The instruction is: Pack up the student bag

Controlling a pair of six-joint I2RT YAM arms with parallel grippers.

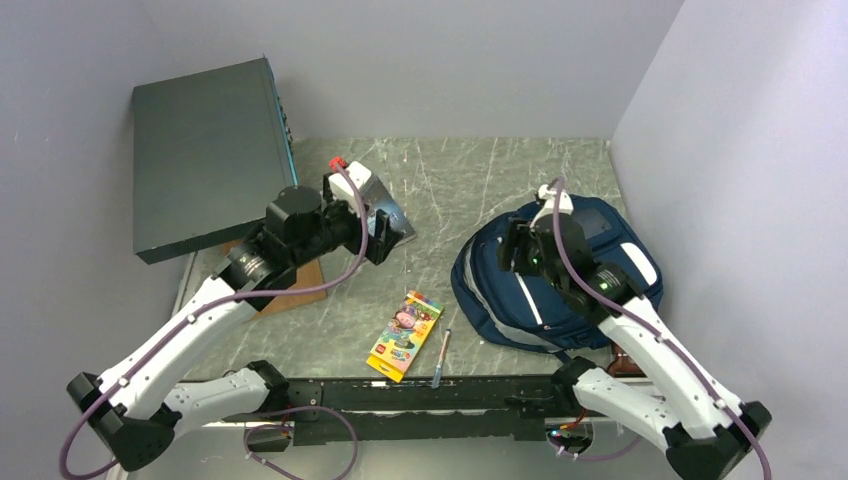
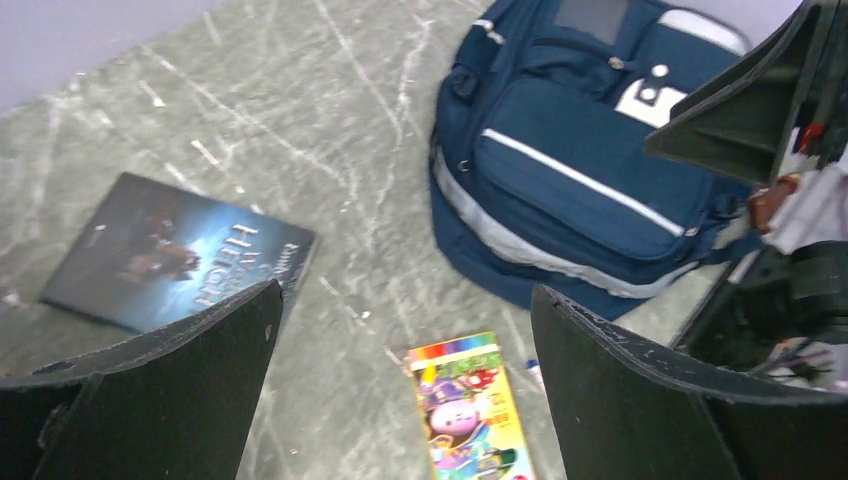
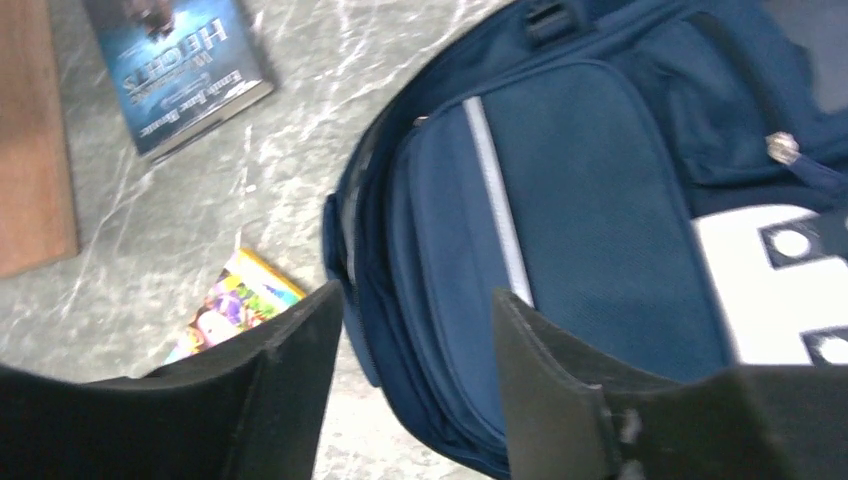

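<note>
The navy backpack (image 1: 540, 300) lies on the right of the grey tabletop, its flap closed over. My right gripper (image 1: 515, 250) hangs above it, part open, with nothing visible between its fingers. My left gripper (image 1: 370, 235) is open and empty, over a dark book (image 2: 180, 255) at the back middle. A colourful pencil box (image 1: 406, 335) and a thin pen (image 1: 443, 355) lie at the front, left of the backpack.
A large dark box (image 1: 205, 150) stands at the left, with a wooden board (image 3: 25, 150) beneath it. Walls close in at back and sides. Bare tabletop lies between book and backpack.
</note>
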